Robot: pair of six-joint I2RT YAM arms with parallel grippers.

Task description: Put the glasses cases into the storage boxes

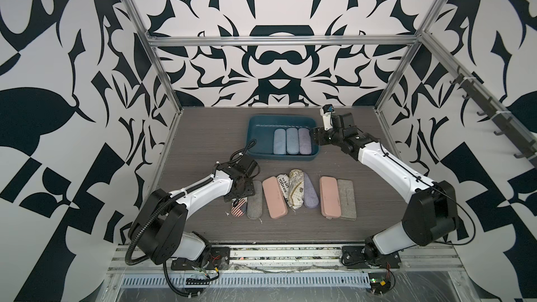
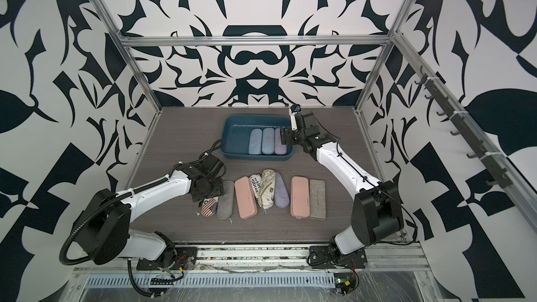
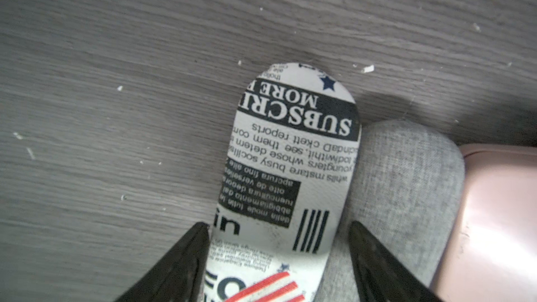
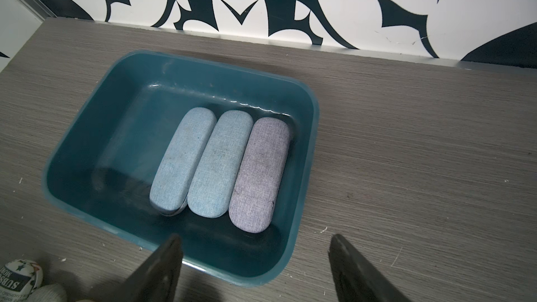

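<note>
My left gripper is down at the printed glasses case (image 3: 285, 179) at the left end of the front row, its fingers apart above that case, beside a grey case (image 3: 402, 184). The front row also holds pink cases (image 1: 330, 195), printed cases, a lavender case (image 1: 310, 195) and a taupe case (image 1: 348, 201). The teal storage box (image 4: 100, 128) holds two light blue cases (image 4: 221, 162) and a greyish purple case (image 4: 260, 173) in its right part. My right gripper hangs over the box's right end, part open, with nothing held.
The box's left part is empty. Bare table (image 4: 419, 162) lies right of the box and at the far left. Patterned walls enclose the table at back and sides.
</note>
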